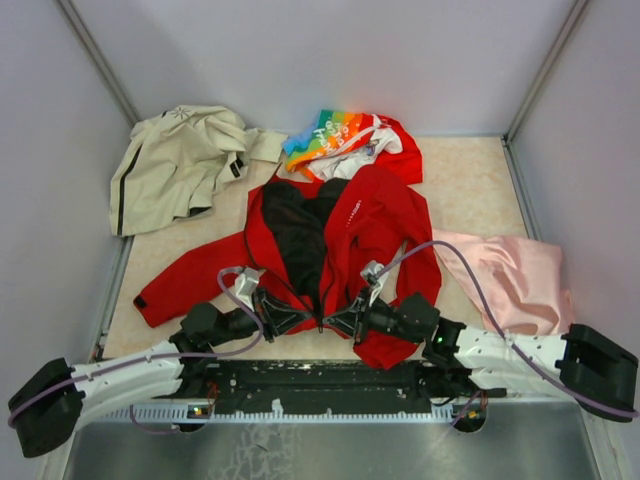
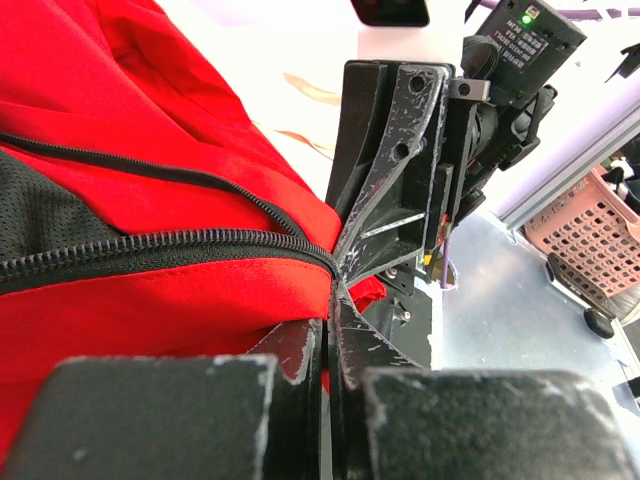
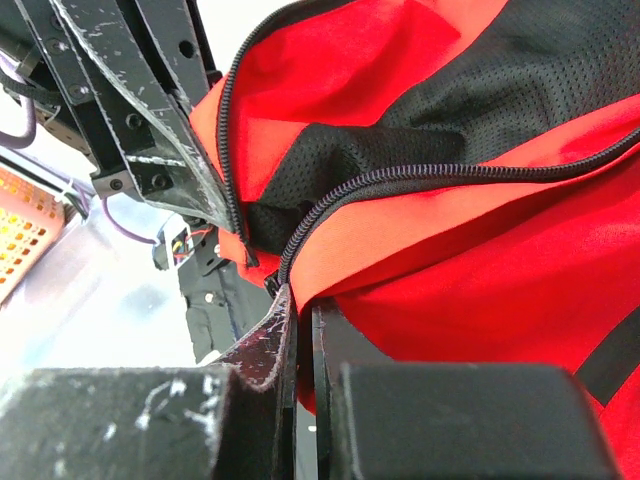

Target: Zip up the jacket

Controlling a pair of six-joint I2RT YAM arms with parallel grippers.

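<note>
The red jacket (image 1: 375, 215) lies open on the table, its black mesh lining (image 1: 293, 235) showing between the two front edges. At the bottom hem, both grippers meet nearly tip to tip. My left gripper (image 1: 308, 317) is shut on the jacket's lower front corner; in the left wrist view, a black zipper tape (image 2: 200, 240) runs down into its fingertips. My right gripper (image 1: 328, 321) is shut on the opposite corner, where the other toothed edge (image 3: 400, 175) curves down to its fingers. Whether the zipper ends are joined is hidden at the tips.
A beige garment (image 1: 185, 165) lies at the back left, and a rainbow-printed cloth (image 1: 335, 140) touches the jacket's top. Pink fabric (image 1: 515, 280) covers the right side. Bare table (image 1: 470, 190) shows at the back right.
</note>
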